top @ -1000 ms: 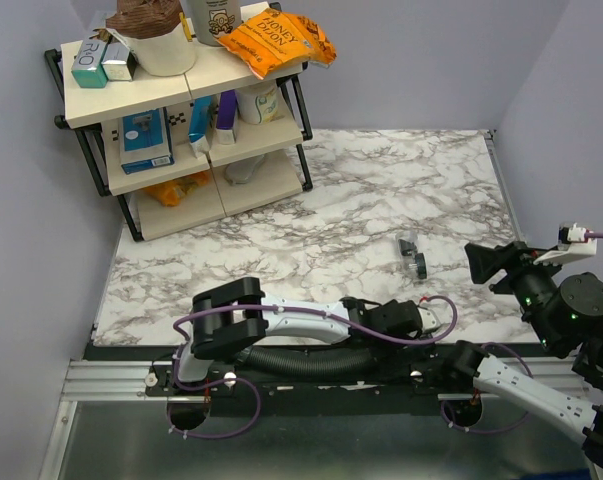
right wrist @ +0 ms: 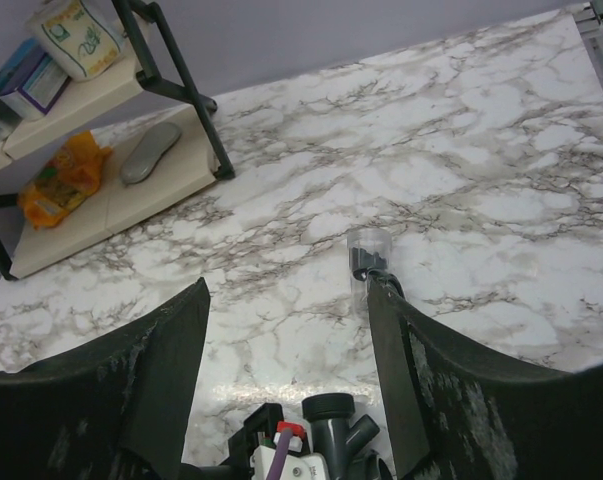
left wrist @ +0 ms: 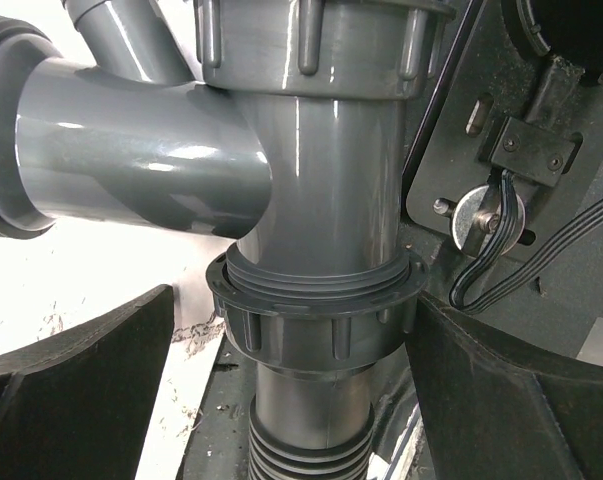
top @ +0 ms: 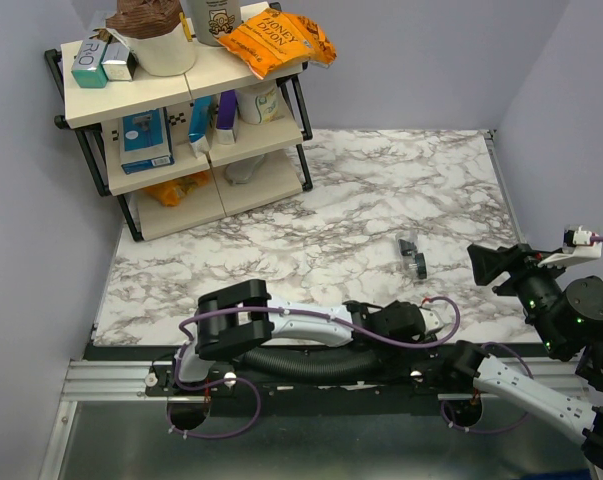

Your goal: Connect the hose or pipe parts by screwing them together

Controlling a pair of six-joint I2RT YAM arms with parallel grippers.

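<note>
A grey plastic pipe fitting [left wrist: 326, 190] with a side branch fills the left wrist view. A ribbed collar nut [left wrist: 316, 335] sits at its lower end, and a smooth pipe stub leading into corrugated hose [left wrist: 306, 462] comes out below. My left gripper stands open with a finger on each side of that nut; the right one is close against it, while a gap shows on the left. Over the right of the table, my right gripper is open and empty. In the top view the dark corrugated hose [top: 311, 368] runs along the front edge, partly under the left arm.
A clear tube with dark parts [top: 412, 256] lies on the marble table [top: 361, 190]. At the back left stands a loaded shelf [top: 266, 180]. The table's middle is bare. Below the front edge is a dark mechanism with cables [left wrist: 521, 200].
Both arms have shifted very slightly to the right in the top view since about a second ago. The hose and the objects on the table look unmoved.
</note>
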